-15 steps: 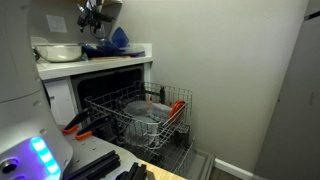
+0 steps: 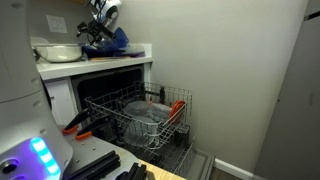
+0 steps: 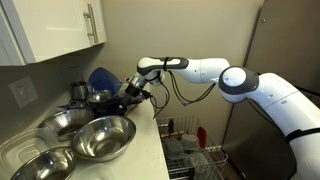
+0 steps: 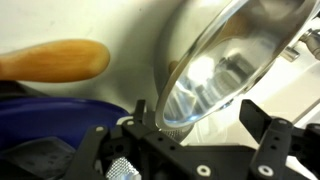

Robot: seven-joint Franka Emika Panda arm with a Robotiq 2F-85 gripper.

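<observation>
My gripper is open in the wrist view, its two fingers standing wide apart. A shiny metal bowl [image 4: 205,70] lies ahead of them, its near rim crossing the gap in the picture; whether either finger touches it, I cannot tell. Exterior view 2 shows the gripper [image 3: 130,88] low over the far end of the counter, beside the dark blue items [image 3: 103,80]. In exterior view 1 the gripper [image 2: 90,36] hangs above the back of the counter, partly lost against the dishes.
A wooden handle [image 4: 60,61] and a blue dish [image 4: 55,120] lie near the gripper. Large metal bowls [image 3: 104,138] crowd the counter under the cabinet [image 3: 48,28]. Below the counter, an extended dishwasher rack [image 2: 140,112] holds dishes and an orange item [image 2: 177,108].
Over the last second my gripper and the end of the arm have come down toward the dishes at the back of the counter. The rack and bowls look unmoved.
</observation>
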